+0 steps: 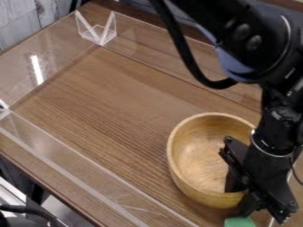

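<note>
A wooden bowl (199,151) sits on the wooden table at the lower right. My black gripper (251,193) is low at the bowl's right side, its fingers over and against the rim and partly in shadow; whether they hold the rim I cannot tell. A small green object (238,221) lies just below the bowl, near the gripper's tips, partly out of frame.
The wooden table (95,106) is clear to the left of the bowl. A clear plastic holder (97,28) stands at the back left. Transparent strips run along the table's edges, and dark cables lie beyond the lower left edge.
</note>
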